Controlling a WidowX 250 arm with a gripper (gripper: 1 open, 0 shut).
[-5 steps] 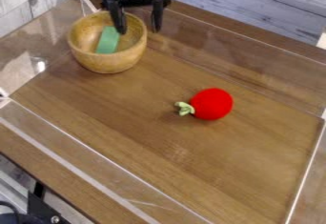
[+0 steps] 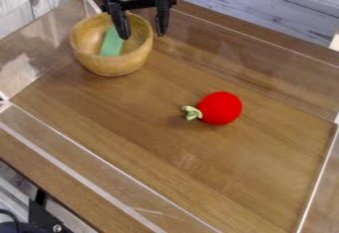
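Observation:
A wooden bowl (image 2: 126, 60) sits at the upper left of the table, with a green object (image 2: 110, 43) inside it. Above the bowl, my black gripper (image 2: 141, 27) stands open, its fingers spread over the bowl's back part and right rim. A red round object with a short green stem, like a vegetable (image 2: 220, 108), lies on the bare table to the right and nearer the front.
The wooden table (image 2: 159, 168) is otherwise clear across its front and right. A white-washed plank wall (image 2: 265, 19) runs along the back, and clear edging borders the left and right sides.
The green object remains in the bowl. The red object has not moved.

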